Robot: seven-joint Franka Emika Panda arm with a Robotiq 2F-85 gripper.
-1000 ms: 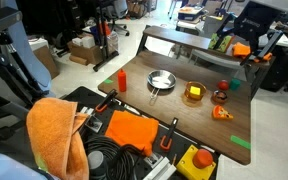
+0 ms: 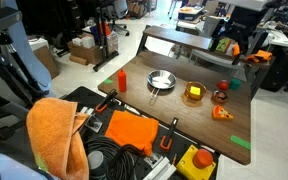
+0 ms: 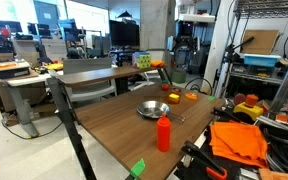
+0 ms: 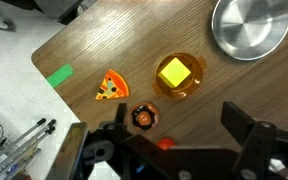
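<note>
Over the far right of the wooden table my gripper hangs open, with empty space between its dark fingers. Below it in the wrist view are a dark red-brown cup [image 4: 144, 116] and a red item [image 4: 166, 143], the latter partly covered by the gripper. A brown bowl [image 4: 195, 88] holds a yellow block [image 4: 174, 72]. The toy pizza slice [image 4: 113, 85] lies to the bowl's left, and a metal pan [image 4: 252, 25] is at the upper right. Exterior view 1 shows the gripper [image 2: 246, 60] well above the tabletop.
A red bottle [image 2: 122, 80] stands at the table's left end. Green tape [image 2: 240, 141] marks the near right corner. A raised shelf [image 2: 179, 38] runs along the back. Orange cloth [image 2: 132, 130] and cables lie in front. Bare wood surrounds the pan and the slice.
In exterior view 1 the gripper has shifted slightly and now covers a different part of the orange items behind it. The objects on the table look unmoved.
</note>
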